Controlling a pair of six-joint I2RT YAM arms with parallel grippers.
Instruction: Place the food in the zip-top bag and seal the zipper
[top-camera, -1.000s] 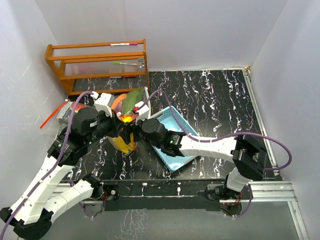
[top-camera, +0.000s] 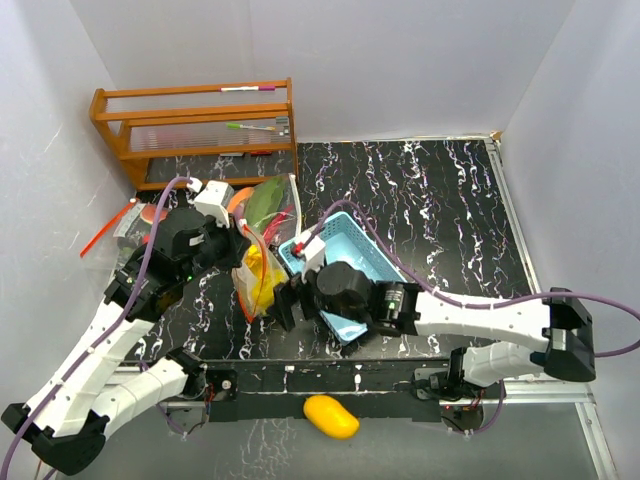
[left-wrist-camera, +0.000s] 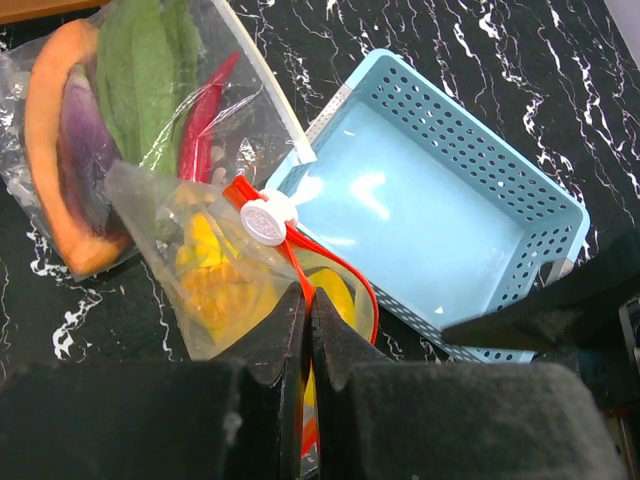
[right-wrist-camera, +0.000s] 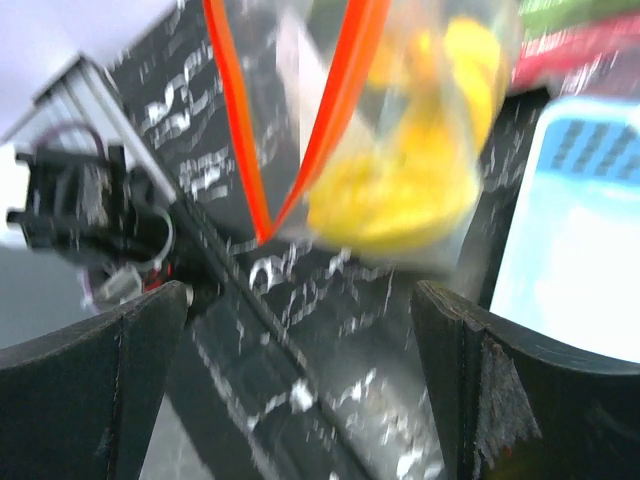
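Note:
A clear zip bag (left-wrist-camera: 165, 240) with a red zipper strip holds several yellow pieces of food (left-wrist-camera: 215, 290). Its red strip runs between the fingertips of my left gripper, which is shut on that edge; the mouth gapes around a loop of red. To the right of the bag, my right gripper (top-camera: 284, 305) stands open, and nothing is between its fingers in the right wrist view. One yellow food piece (top-camera: 331, 416) is outside the bag, past the table's front edge in the top view, apart from both grippers.
An empty light-blue basket (left-wrist-camera: 420, 190) stands just right of the bag. Behind lies a filled bag of vegetables (left-wrist-camera: 150, 110); another bag with a red zipper (top-camera: 108, 228) is at the left. A wooden rack (top-camera: 200, 115) stands at the back. The table's right side is otherwise clear.
The yellow piece went from my right gripper at the bag's mouth down past the table's front edge. My right gripper has shifted toward the front. The left arm has barely moved.

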